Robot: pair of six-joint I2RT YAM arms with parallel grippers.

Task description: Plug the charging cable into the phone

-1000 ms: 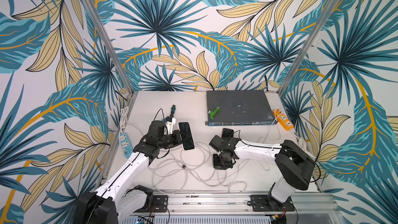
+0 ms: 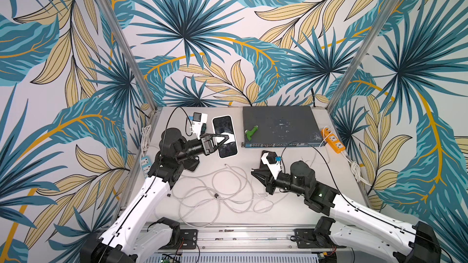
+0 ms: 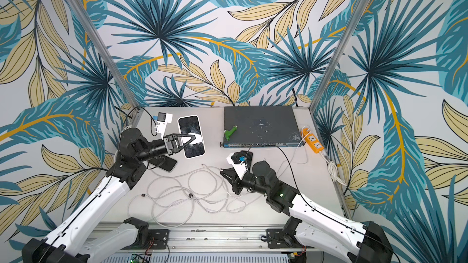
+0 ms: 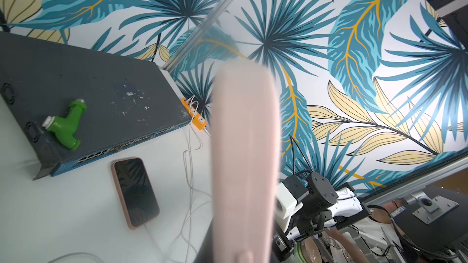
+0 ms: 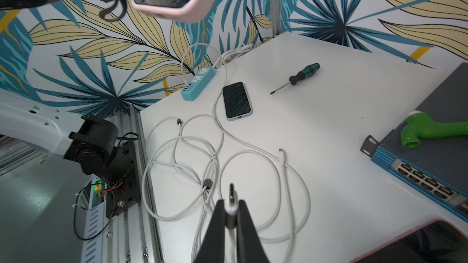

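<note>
A phone in a light pink case point(image 2: 224, 126) is held raised in my left gripper point(image 2: 225, 137), filling the left wrist view blurred. My right gripper is shut on a white cable end, pointing out between its fingertips, lower and right of the held phone. Loose white cables point(image 5: 273, 165) lie looped on the table. Two other phones lie there: a grey one point(image 5: 236, 99) at the left and a pink-edged dark one point(image 4: 135, 192) near my right gripper.
A grey network switch point(image 2: 282, 124) with a green fitting point(image 2: 251, 133) occupies the back right. A screwdriver point(image 5: 304, 73) lies at the back left. Power strips point(image 5: 197, 83) point(image 2: 333, 139) sit at both side edges.
My left gripper has lifted and tilted the phone toward the back. The right arm has swung and turned, its gripper now pointing left toward the middle.
</note>
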